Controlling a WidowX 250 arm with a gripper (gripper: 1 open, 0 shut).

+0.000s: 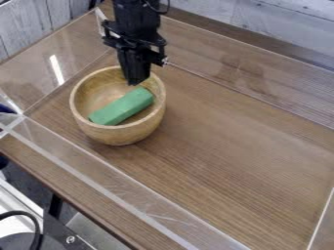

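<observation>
A wooden bowl point(97, 130) sits on the left part of the wooden table, with a green oblong block point(123, 106) lying inside it. The black gripper point(133, 74) hangs above the far rim of the bowl, over the block's far end. It is shut, and nothing shows between its fingers.
The table point(235, 156) is clear to the right and in front of the bowl. A strip of tape or edging runs along the left side, and black cables point(29, 217) lie at the lower left corner.
</observation>
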